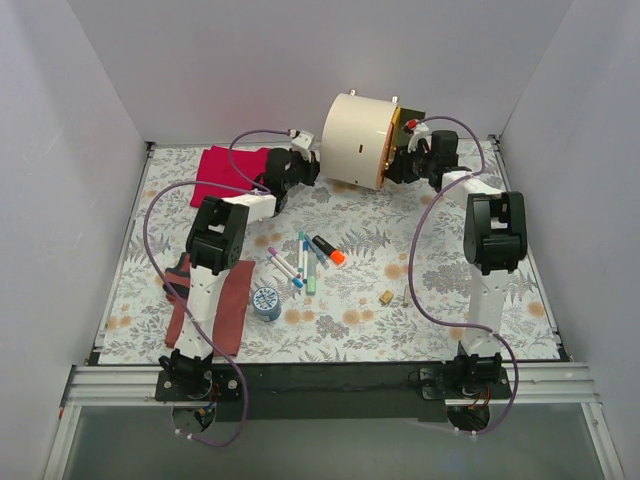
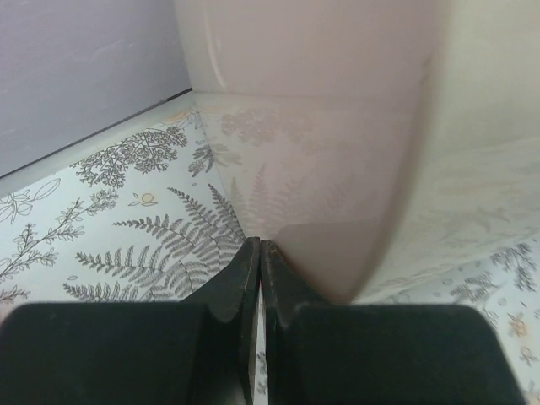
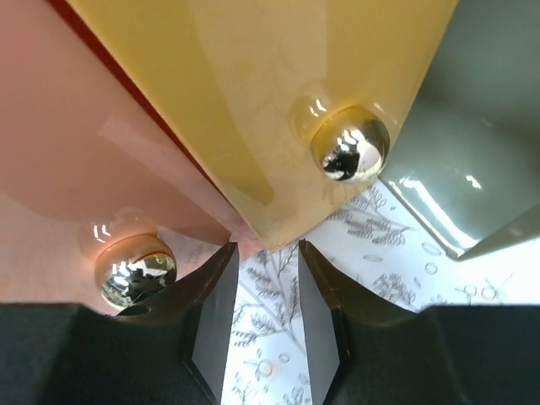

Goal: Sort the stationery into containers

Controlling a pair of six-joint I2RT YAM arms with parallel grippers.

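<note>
The cream drawer cabinet [image 1: 358,140] with rounded sides stands at the back centre. An olive-yellow drawer [image 1: 409,118] sticks out a little from its right face. In the right wrist view the drawer's yellow front [image 3: 253,93] carries a shiny round knob [image 3: 350,143]. My right gripper has its fingertips apart at that front's lower corner; whether they clasp it is unclear. On the cabinet's left, my left gripper is shut with nothing between its fingers, close against the cream wall [image 2: 304,169]. Several markers [image 1: 287,265] lie mid-table beside a black-and-orange highlighter [image 1: 328,250].
A red cloth [image 1: 215,172] lies at back left, and a brown-red cloth [image 1: 232,305] at front left. A blue-white round tin [image 1: 266,303] stands near the markers. A small yellowish block [image 1: 386,297] lies front right. Free table surrounds it.
</note>
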